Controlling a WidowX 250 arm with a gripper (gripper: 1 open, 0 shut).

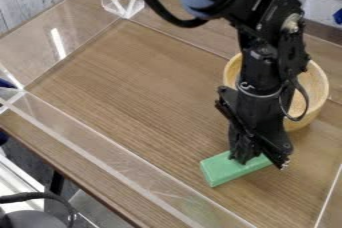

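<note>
The black gripper [250,144] hangs from the arm at the right side of the view, its fingertips low over a green rectangular block [229,170] lying on the wooden table. The fingers are at the block's right part, partly covering it; whether anything is between them is hard to tell. A tan bowl [311,84] stands behind the gripper, largely hidden by it.
Clear plastic sheets edge the wooden table [120,77] at the left and front. The middle and left of the tabletop are bare. Dark objects and cables sit beyond the lower-left edge.
</note>
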